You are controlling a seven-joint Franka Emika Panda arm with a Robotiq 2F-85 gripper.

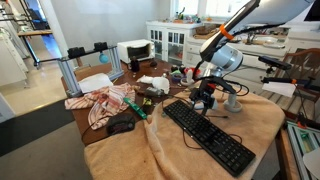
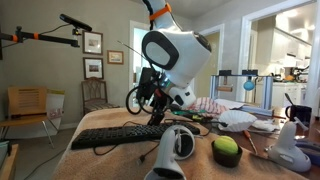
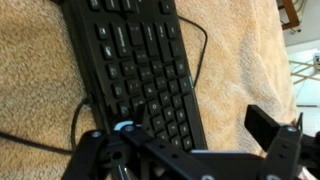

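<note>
A long black keyboard lies diagonally on the tan cloth. Over its far half is my gripper, low and close to the keys; whether it touches them cannot be told. In the wrist view the gripper stands open, one of its black fingers over bare cloth and the other over the keyboard. Nothing shows held between them. From the side, the keyboard lies flat, with the arm's white wrist above it.
A black mouse-like object and a green item lie to the left. A red-striped cloth is behind them. Cables run beside the keyboard. A dark cup with green contents stands near the second camera. The front-left cloth is clear.
</note>
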